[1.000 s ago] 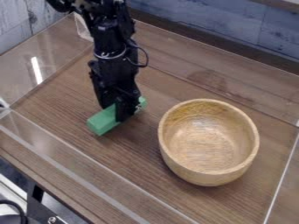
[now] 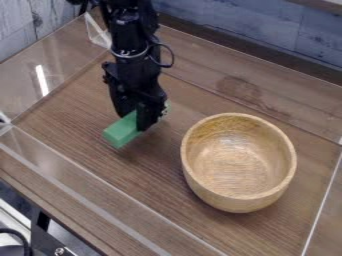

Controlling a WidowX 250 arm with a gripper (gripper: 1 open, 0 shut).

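Note:
The black gripper (image 2: 138, 108) hangs from the arm at the upper middle, low over the wooden table (image 2: 94, 180). It is shut on a green object (image 2: 124, 129), a block or cloth-like piece whose exact shape is partly hidden by the fingers, at the left of the middle of the view.
A pale wooden bowl (image 2: 238, 160) stands to the right of the gripper. The table is mostly clear to the left and in front. Walls edge the table at the back and left; a dark cable lies at the bottom-left corner.
The gripper and green object have moved slightly toward the back of the table. The bowl has not moved.

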